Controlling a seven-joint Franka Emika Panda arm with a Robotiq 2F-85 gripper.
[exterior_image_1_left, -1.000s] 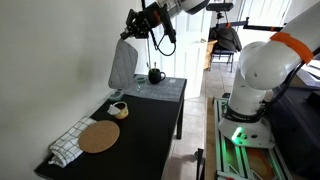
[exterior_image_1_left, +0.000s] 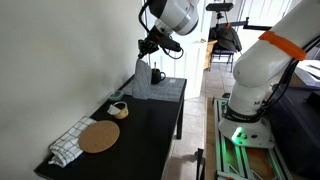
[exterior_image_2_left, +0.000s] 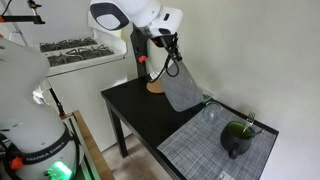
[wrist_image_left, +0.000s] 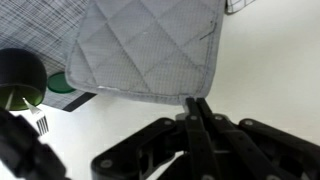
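A grey quilted pot holder (exterior_image_1_left: 143, 82) hangs from my gripper (exterior_image_1_left: 146, 50) above the far end of the black table, near the grey woven mat (exterior_image_1_left: 168, 89). In the wrist view, the pot holder's near edge (wrist_image_left: 150, 50) meets the fingertips of my gripper, which is shut on it. Exterior view 2 shows the cloth (exterior_image_2_left: 180, 82) slanting down, its lower part close to a clear glass (exterior_image_2_left: 210, 112). A black mug (exterior_image_2_left: 238, 136) with utensils in it stands on the mat.
A mug (exterior_image_1_left: 118, 110), a round brown board (exterior_image_1_left: 99, 136) and a checkered cloth (exterior_image_1_left: 70, 143) lie along the wall side of the table. Black tabletop (exterior_image_1_left: 140, 140) lies bare toward the near side. The wall rises close behind.
My gripper has come down and to the right in exterior view 1, carrying the pot holder from the wall side toward the mat and mug. The table items stay put.
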